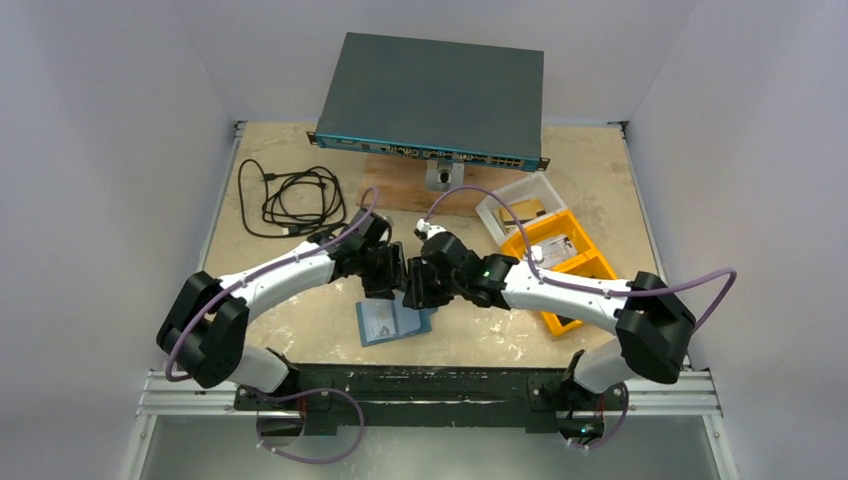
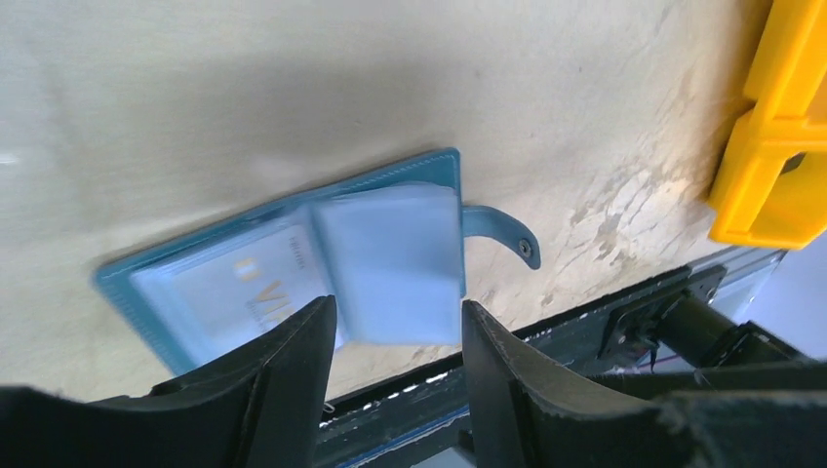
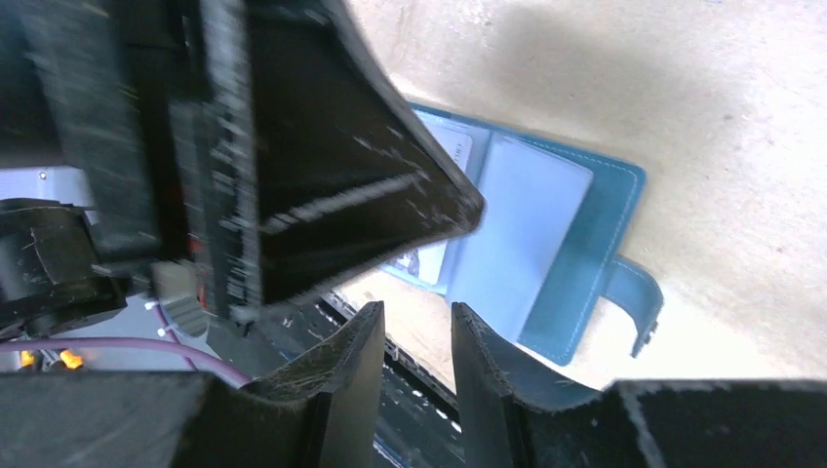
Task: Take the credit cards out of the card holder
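The blue card holder lies open on the table in front of the arms. Its left side carries a clear window pocket; a pale blue panel or sleeve covers much of the right side, and I cannot tell whether cards sit under it. A strap with a snap sticks out to the right. Over the holder, my left gripper is open with nothing between its fingers. My right gripper stands part open just to the right, also empty. In the right wrist view the left gripper's fingers hide part of the holder.
Yellow bins and a white bin stand at the right. A coiled black cable lies back left, and a rack unit overhangs the back. Both grippers are very close together.
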